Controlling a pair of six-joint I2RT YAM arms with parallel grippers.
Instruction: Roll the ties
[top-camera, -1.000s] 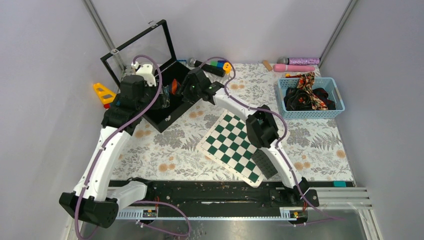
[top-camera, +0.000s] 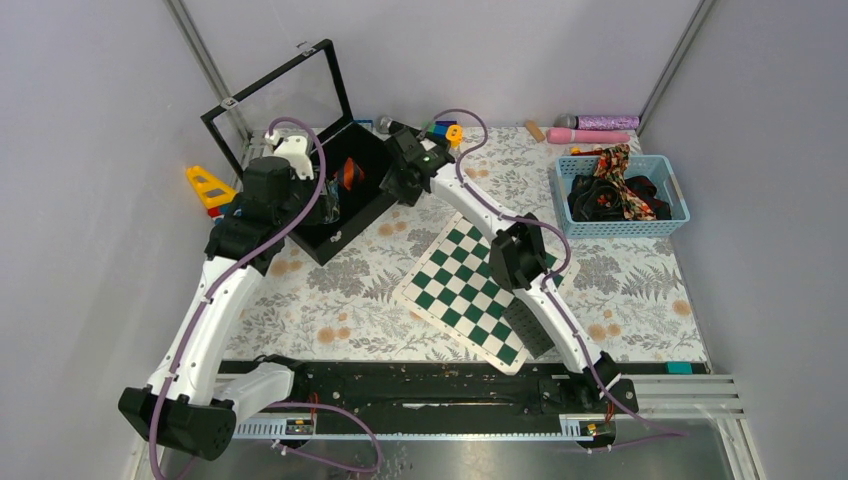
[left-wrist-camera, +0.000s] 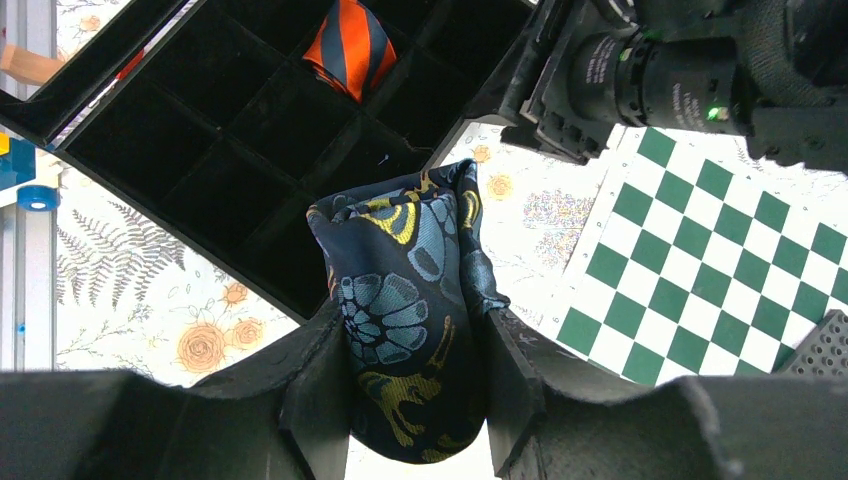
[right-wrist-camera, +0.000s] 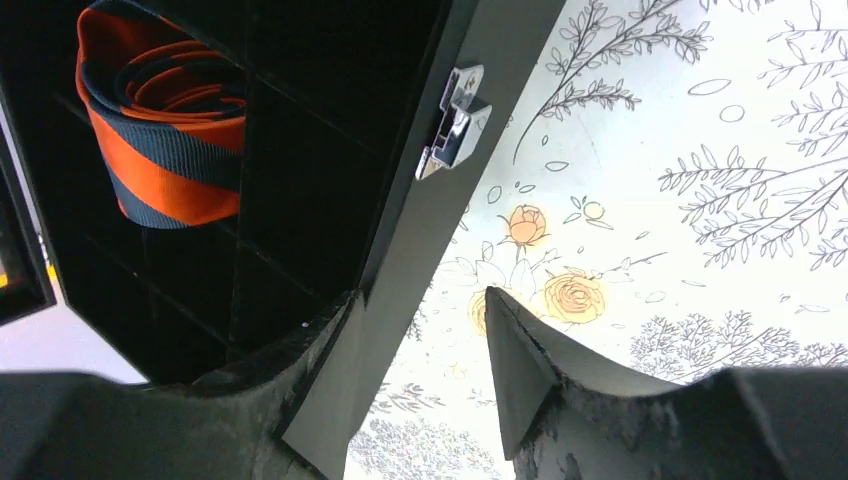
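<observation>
A rolled dark blue tie with yellow and pale blue flowers (left-wrist-camera: 400, 320) is pinched by my left gripper. It hangs over the near end of the black compartment box (top-camera: 345, 240). The orange and navy striped tie lies coiled in one compartment, also visible in the left wrist view. At the box's front wall, beside the metal latch (right-wrist-camera: 457, 120), my right gripper stands part open with nothing between its fingers. One of its fingers hides part of that wall. More ties (top-camera: 625, 190) lie loose and tangled in the blue basket (top-camera: 620, 229).
The box's clear lid (top-camera: 285, 100) stands raised at the back. A green and white chessboard (top-camera: 465, 290) lies before the right arm, with a dark grey block (top-camera: 527, 328) on its corner. Patterned tablecloth is bare at the front left.
My right gripper has drawn back from above the box toward its right front edge. The left arm has shifted only slightly, its gripper staying over the box.
</observation>
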